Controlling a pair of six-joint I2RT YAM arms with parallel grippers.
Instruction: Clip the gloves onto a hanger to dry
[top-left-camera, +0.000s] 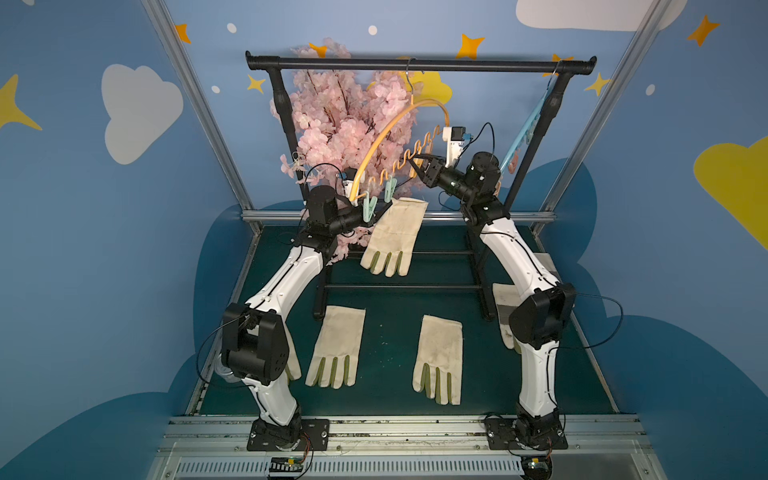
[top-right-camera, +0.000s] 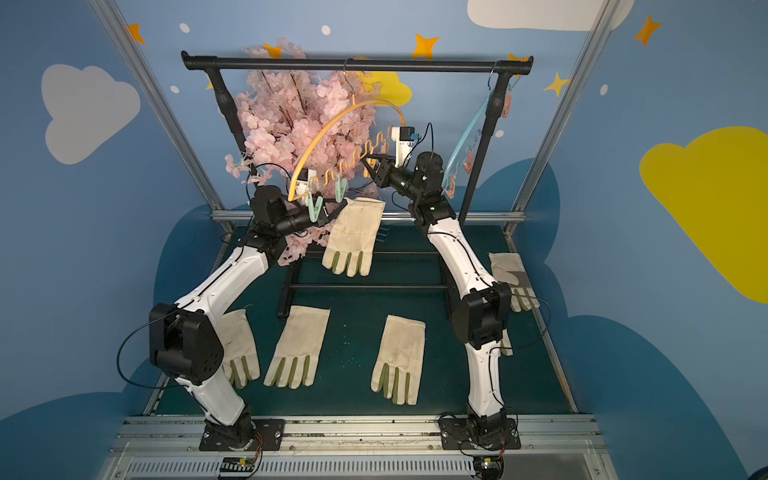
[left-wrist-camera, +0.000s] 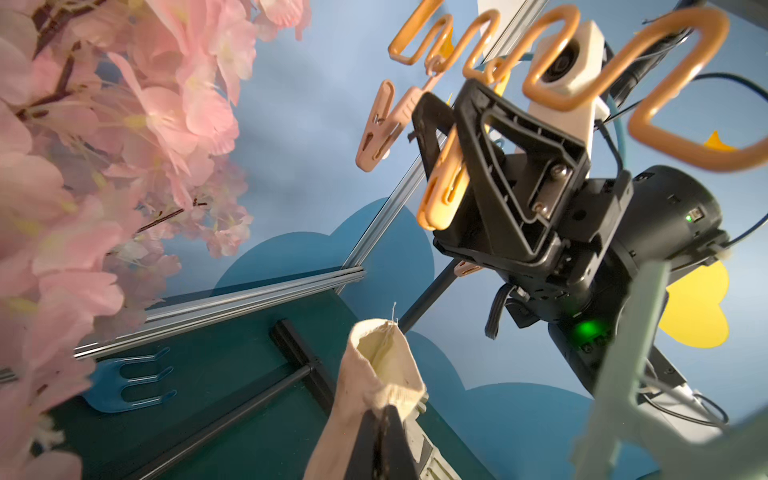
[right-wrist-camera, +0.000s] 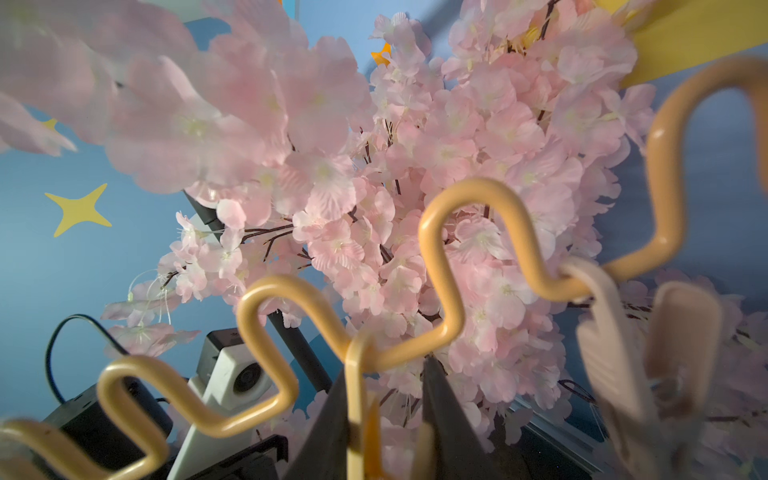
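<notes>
An orange hanger (top-left-camera: 390, 123) hangs from the black rail, with a wavy bar and clips. My right gripper (top-left-camera: 417, 162) is shut on an orange clothespin (left-wrist-camera: 442, 192) on that bar. A pink clothespin (right-wrist-camera: 616, 360) hangs beside it. My left gripper (top-left-camera: 387, 205) is shut at the top corner of a cream glove (top-left-camera: 393, 240) with green fingers, which hangs in the air below mint clothespins (top-left-camera: 369, 206). In the left wrist view the glove's cuff (left-wrist-camera: 376, 352) rises between the fingertips.
More gloves (top-right-camera: 397, 356) lie on the dark green floor. A blue hanger (top-right-camera: 468, 132) hangs at the rail's right. Pink blossom branches (top-left-camera: 328, 112) fill the space behind the hanger, close to both arms.
</notes>
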